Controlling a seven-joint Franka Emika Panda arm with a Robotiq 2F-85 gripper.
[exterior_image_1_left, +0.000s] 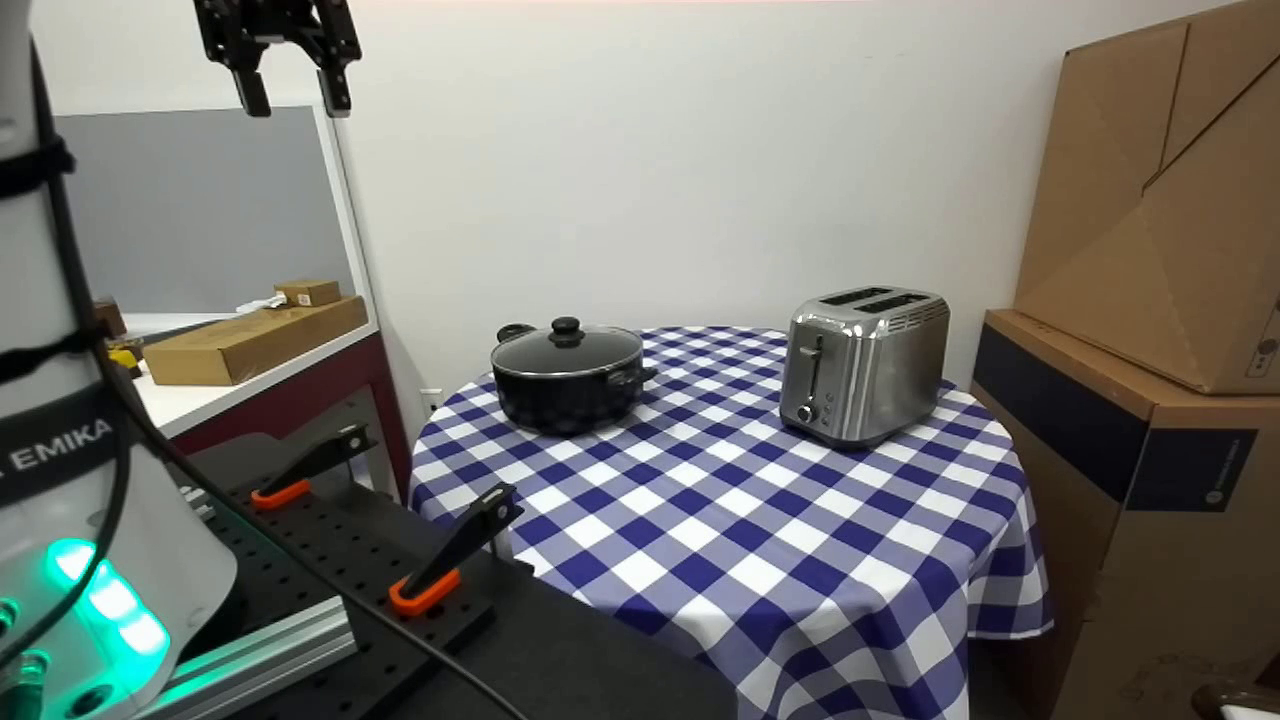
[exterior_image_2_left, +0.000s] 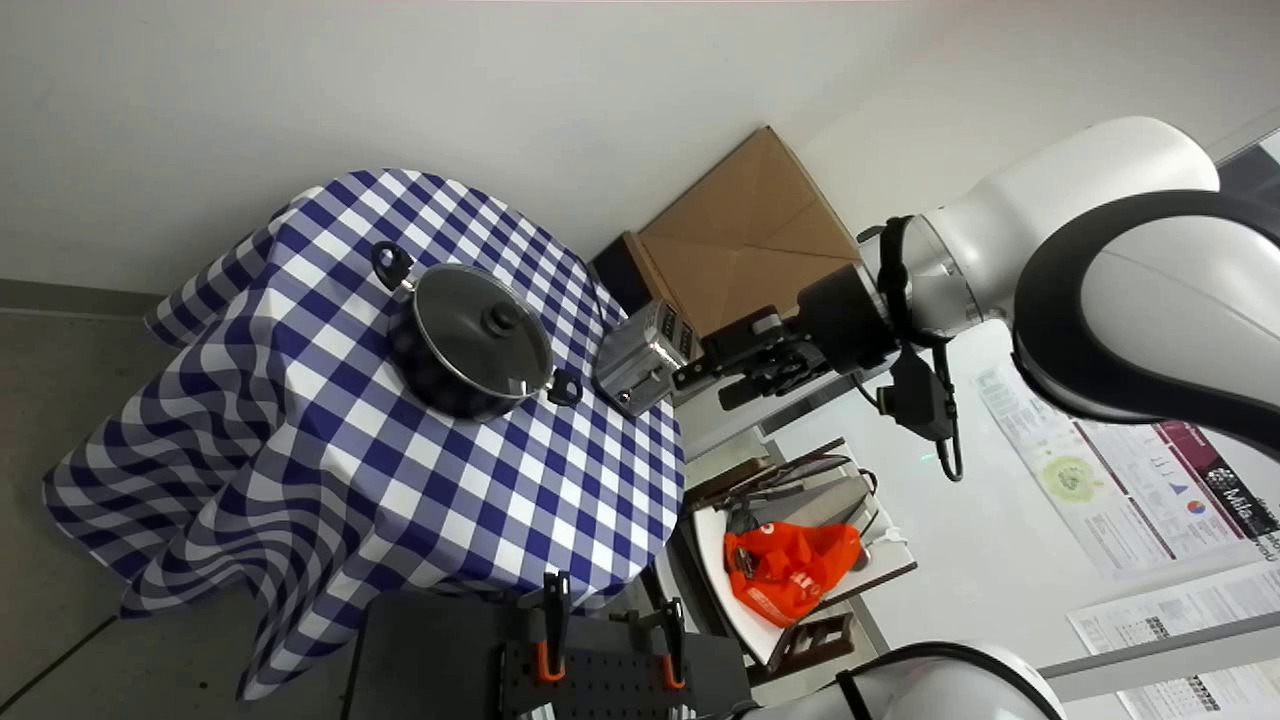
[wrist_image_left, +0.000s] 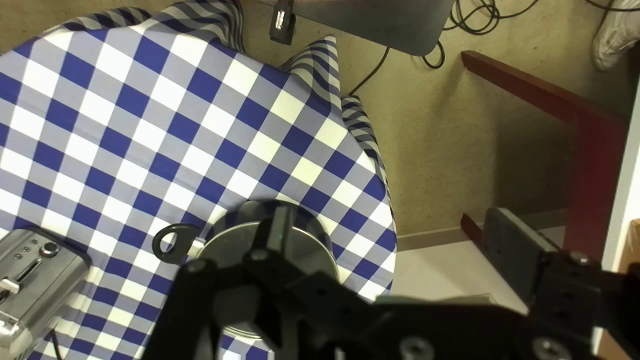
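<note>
My gripper (exterior_image_1_left: 292, 106) is open and empty, high up at the upper left of exterior view 1, well above the table's height. A black pot (exterior_image_1_left: 564, 400) with a glass lid (exterior_image_1_left: 567, 348) and a dark knob stands on the checkered table, left of centre. To its right stands a silver two-slot toaster (exterior_image_1_left: 864, 366) with its lever and dial facing front. In the wrist view the pot's lid (wrist_image_left: 240, 240) is partly hidden behind one of my fingers, one pot handle (wrist_image_left: 174, 243) shows clear, and the toaster (wrist_image_left: 39, 282) is cut off by the left edge.
A blue-and-white checkered cloth (exterior_image_1_left: 708, 528) covers the round table, its front and middle bare. Cardboard boxes (exterior_image_1_left: 1152, 204) stack up at the right. Clamps (exterior_image_1_left: 462, 546) stick up from the black mounting board near the table's edge. A wall closes off the back.
</note>
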